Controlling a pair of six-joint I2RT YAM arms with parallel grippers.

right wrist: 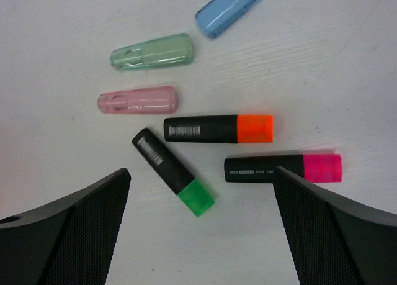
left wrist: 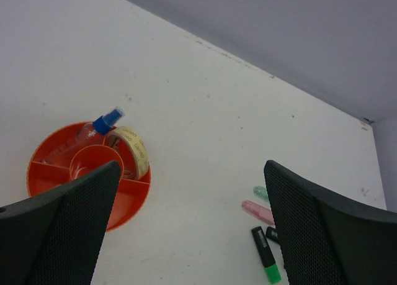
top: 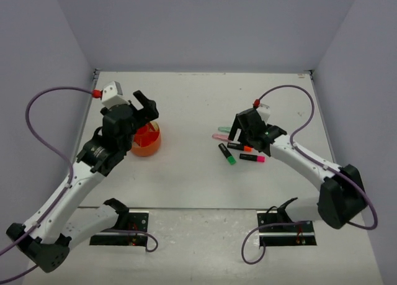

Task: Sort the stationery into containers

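A round orange divided container [left wrist: 138, 205] stands on the left of the table, holding a roll of tape [left wrist: 138, 149] and a clear bottle with a blue cap [left wrist: 102, 125]. My left gripper is open above and beside it, nothing between its fingers. On the right lie three black highlighters, with an orange cap [right wrist: 254, 128], a pink cap [right wrist: 322, 167] and a green cap [right wrist: 196, 197]. Above them in the right wrist view are pink [right wrist: 138, 101], green [right wrist: 152, 52] and blue [right wrist: 224, 10] translucent items. Over the highlighters my right gripper hangs open and empty.
White table [top: 186, 173] lies bare between the container and the highlighters, and also along the back. Grey walls [top: 205, 30] enclose the back and both sides.
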